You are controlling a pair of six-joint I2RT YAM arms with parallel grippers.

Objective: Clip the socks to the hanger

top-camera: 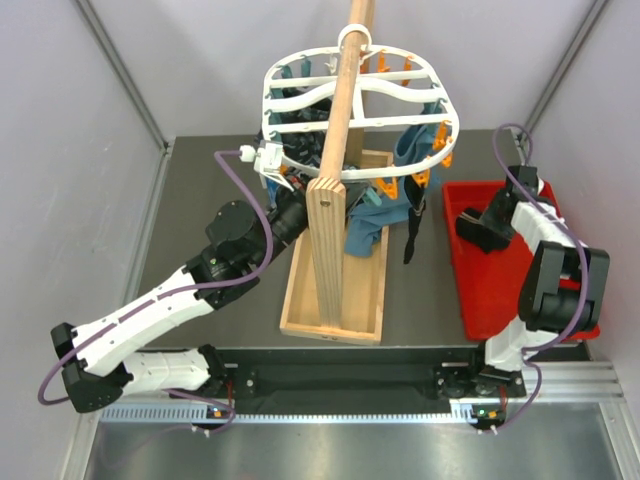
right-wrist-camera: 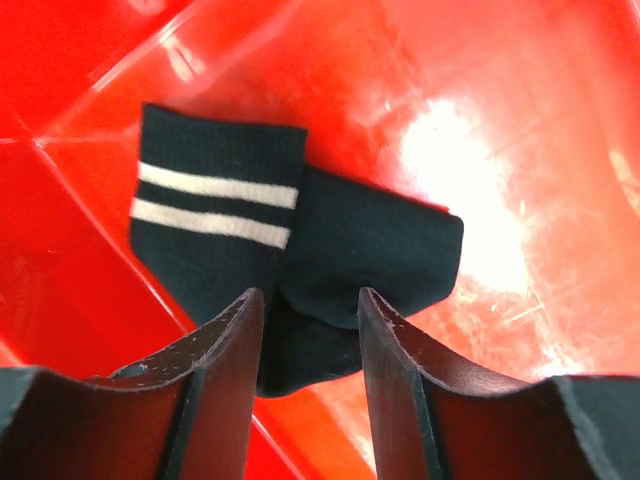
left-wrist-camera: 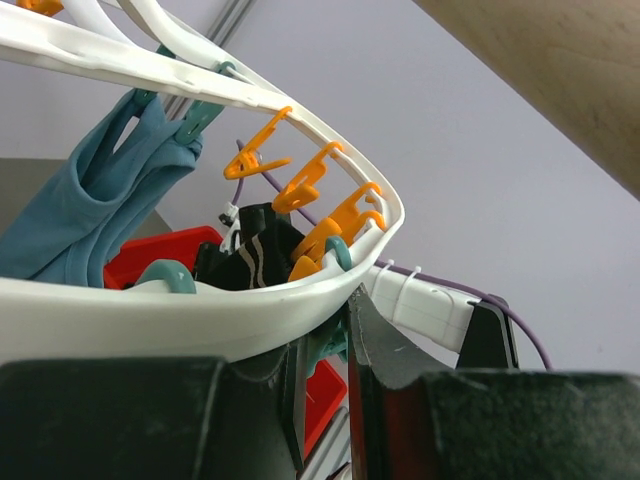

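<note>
A black sock (top-camera: 412, 218) dangles from the orange clips (top-camera: 420, 178) on the right side of the white hanger (top-camera: 445, 135). Past the hanger's rim, the left wrist view shows a striped black sock (left-wrist-camera: 252, 258) beside orange clips (left-wrist-camera: 315, 245). My left gripper is at the rim, with a teal clip (left-wrist-camera: 328, 340) between or just beyond its fingertips; how far its fingers are apart is unclear. Another black sock (right-wrist-camera: 215, 205), with two white stripes, lies folded in the red tray (right-wrist-camera: 540, 90). Over it, my right gripper is open.
Blue cloth (top-camera: 370, 225) hangs under the hanger above its wooden base (top-camera: 365, 320). The wooden post (top-camera: 328, 250) stands close to the left arm. Bare red floor fills the nearer part of the tray (top-camera: 485, 300).
</note>
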